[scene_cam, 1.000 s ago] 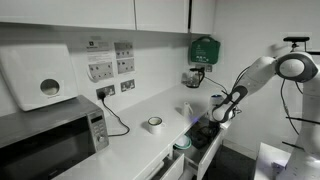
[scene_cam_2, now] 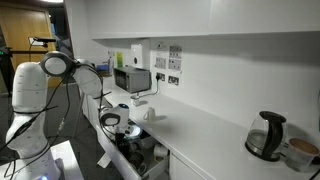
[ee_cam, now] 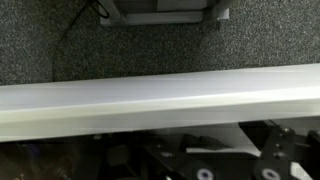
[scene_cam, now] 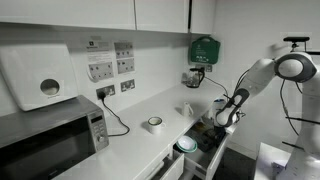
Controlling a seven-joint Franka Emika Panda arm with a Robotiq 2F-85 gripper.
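My gripper shows as dark parts at the bottom of the wrist view, standing open with a pale gap between them. Beside it, the white top edge of the drawer front (ee_cam: 130,103) runs across the picture, with grey floor (ee_cam: 150,52) beyond. In exterior view 1 the arm (scene_cam: 232,104) reaches from the right down over the pulled-out drawer (scene_cam: 214,160); its fingertips are too small to make out. A pale blue-rimmed dish (scene_cam: 186,144) sits in the drawer. Exterior view 2 shows dark pots (scene_cam_2: 159,152) there.
On the white counter (scene_cam_2: 215,135) stand a white canister (scene_cam: 154,125), a microwave (scene_cam: 50,137) and, at the far end, a kettle (scene_cam_2: 266,136). Wall cupboards hang above. Much of the counter top is clear.
The arm has drawn back to the right in exterior view 1, away from the counter and towards the outer side of the drawer. The drawer has slid further open, and the counter items look unmoved.
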